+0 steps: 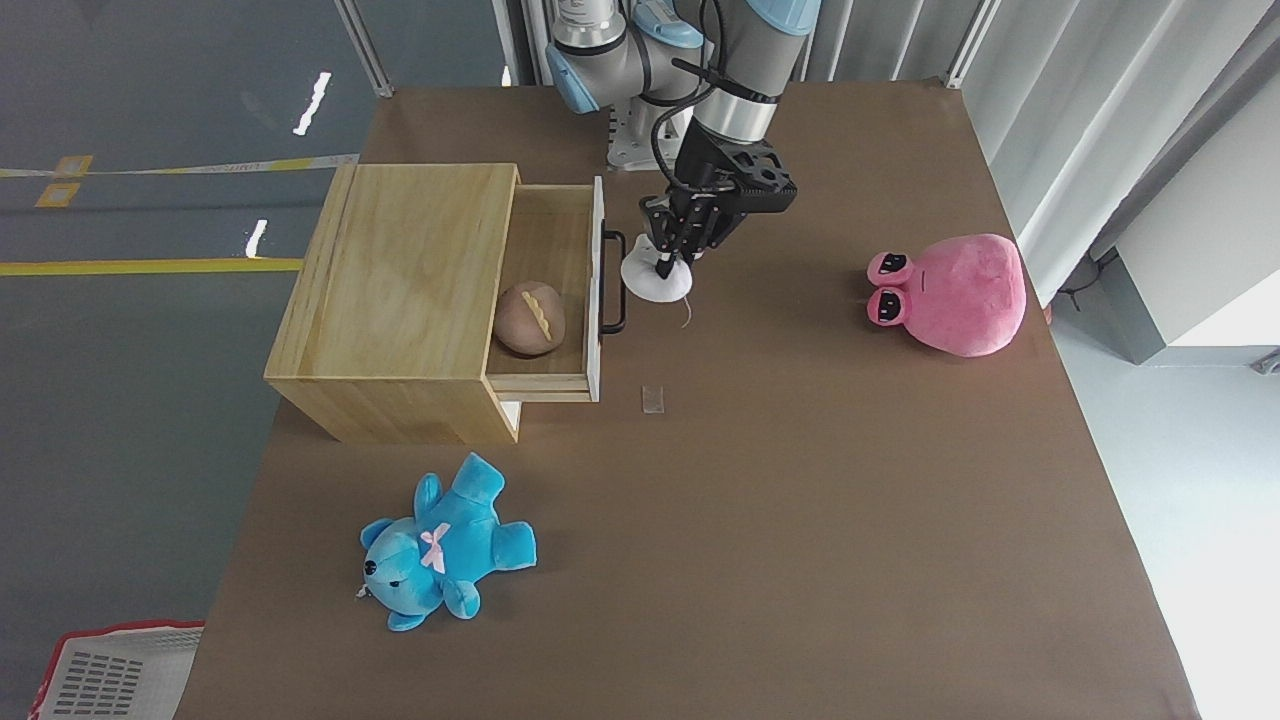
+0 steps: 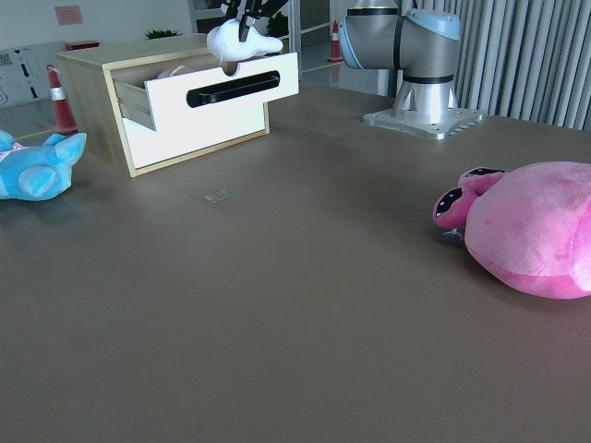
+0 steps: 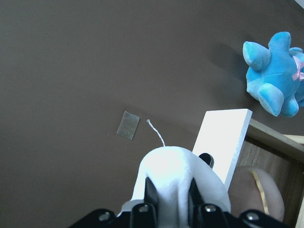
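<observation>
My gripper (image 1: pixel 677 240) is shut on a white plush toy (image 1: pixel 648 278) with a thin tail; it is just beside the open drawer's white front (image 2: pixel 166 101) and black handle. In the wrist view the toy (image 3: pixel 168 171) fills the space between the fingers and partly covers the handle. The wooden cabinet (image 1: pixel 402 264) has a drawer pulled out to the right, with a brown bread-like ball (image 1: pixel 528 318) inside.
A blue bear (image 1: pixel 444 552) lies near-left on the table. A pink plush (image 1: pixel 960 294) sits at the right. A small clear square (image 1: pixel 653 398) lies on the table. The middle and front right are clear.
</observation>
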